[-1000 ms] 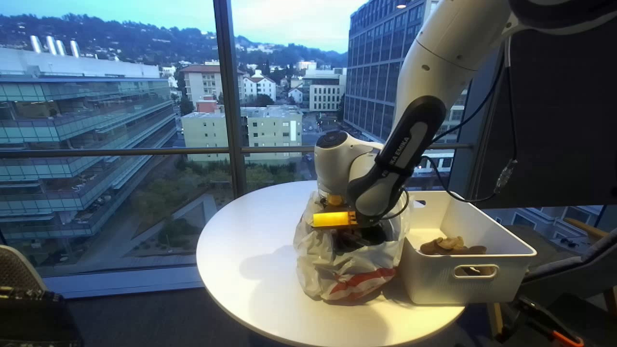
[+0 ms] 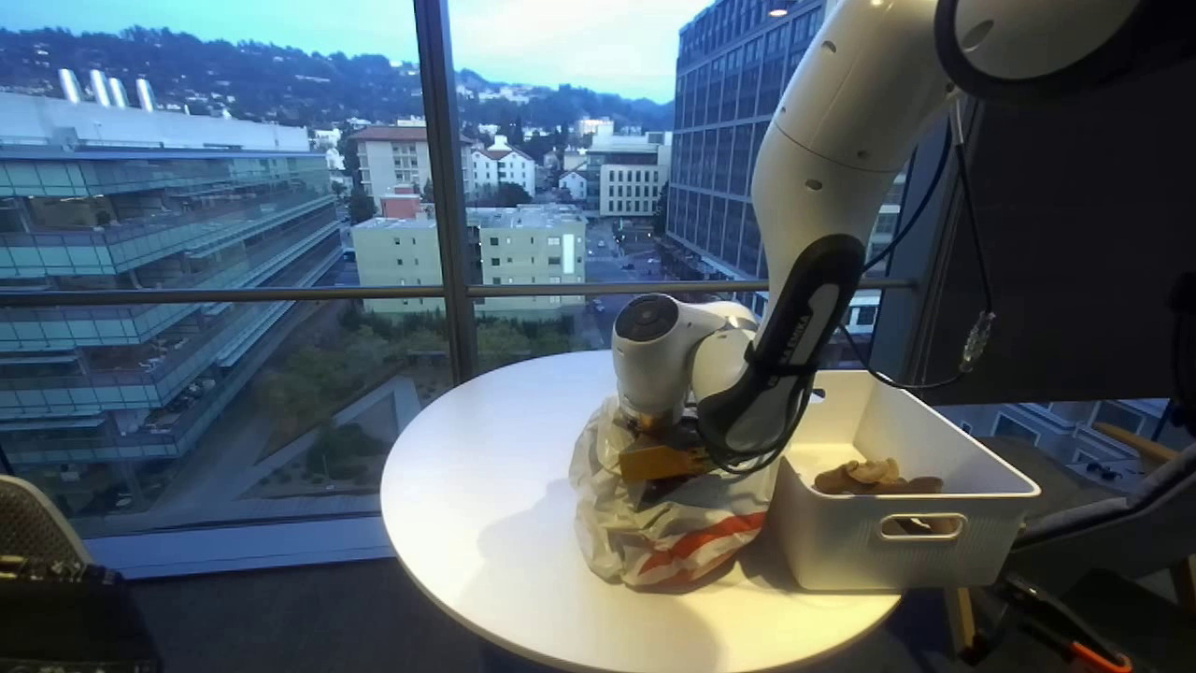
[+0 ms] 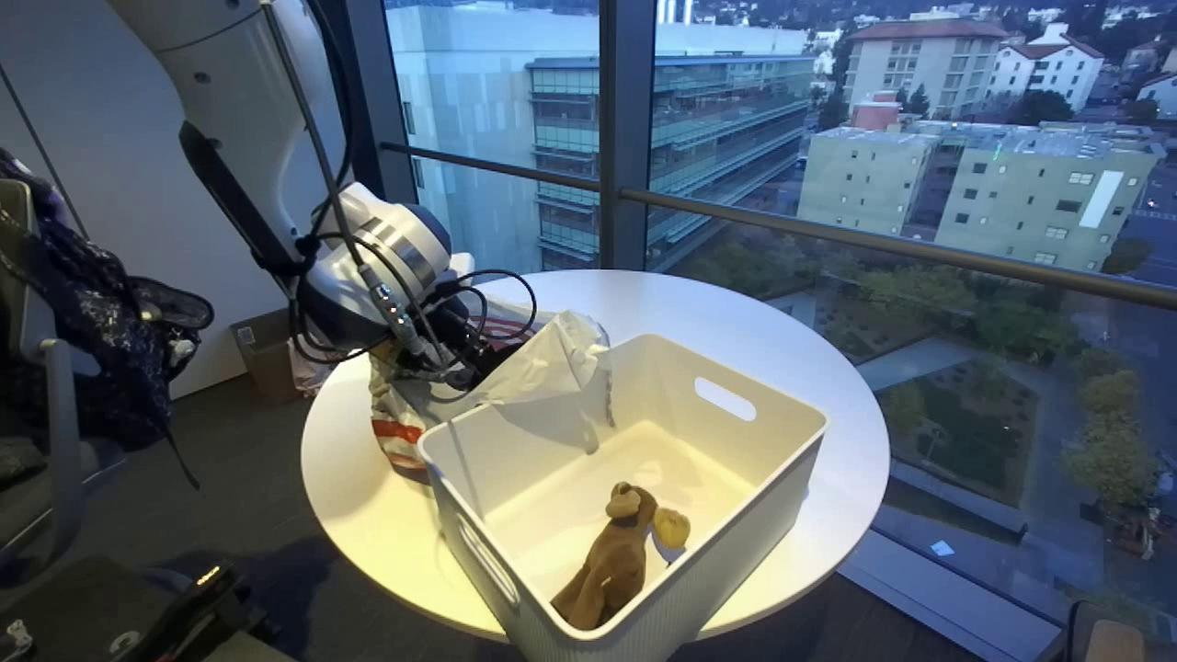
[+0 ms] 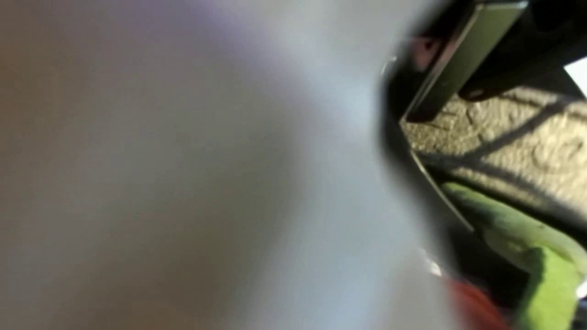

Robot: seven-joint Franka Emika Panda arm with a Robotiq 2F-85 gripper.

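Observation:
A crumpled white plastic bag with a red stripe stands on the round table, against the side of the white bin. Down in its mouth is the end of my arm, so the gripper's tips are hidden from both exterior views. In the wrist view, blurred pale plastic covers most of the picture. One metal-faced finger shows at upper right; whether anything lies between the fingers is hidden. Below it, inside the bag, lie a green soft-looking object and something red, beside a tan textured surface.
The white bin holds a brown plush toy and a small yellowish item. Its near wall stands close to the bag. Bare table lies left of the bag; a window runs behind.
The arm's end has moved lower into the bag and tilted. Its orange mount has dropped and turned, and the bag's mouth has shifted around it. The bin and its contents look unmoved.

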